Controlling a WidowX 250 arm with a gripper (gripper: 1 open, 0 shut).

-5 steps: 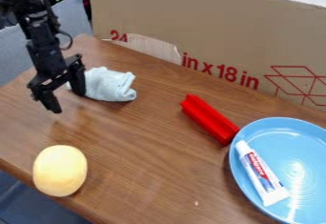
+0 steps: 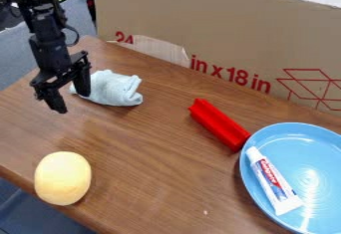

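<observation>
My black gripper is at the left of the table, low over the wood, beside a crumpled pale blue cloth. One finger is against or just in front of the cloth's left part, and the other is to the left above bare wood. The fingers look apart; whether cloth lies between them I cannot tell.
A red cylindrical object lies at centre right. A blue plate holds a toothpaste tube. A yellow round object sits at front left. A cardboard wall lines the back. The middle of the table is clear.
The gripper has risen slightly from where it was about a second ago. The other objects have not visibly moved.
</observation>
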